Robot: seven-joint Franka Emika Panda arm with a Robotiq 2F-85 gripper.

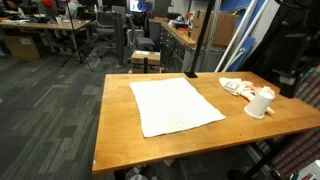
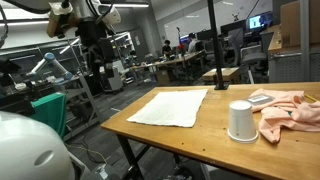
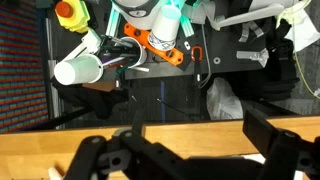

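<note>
A flat white cloth (image 1: 175, 105) lies spread on the wooden table, and the same cloth (image 2: 168, 107) shows in exterior view 2. The white cup (image 2: 242, 122) stands near the table edge, with a crumpled pinkish cloth (image 2: 290, 117) beside it. My gripper is open, its two dark fingers wide apart over the gap beyond the table edge. Nothing sits between them. In exterior view 1 the gripper's dark body is high at the right, clear of the tabletop; its fingertips are hard to make out there.
Beyond the table edge in the wrist view are a white cylinder (image 3: 163, 27), a tilted white container (image 3: 80, 69), an orange piece (image 3: 160, 48) and several tools on a dark surface. The wooden tabletop (image 1: 120, 125) is bare around the flat cloth.
</note>
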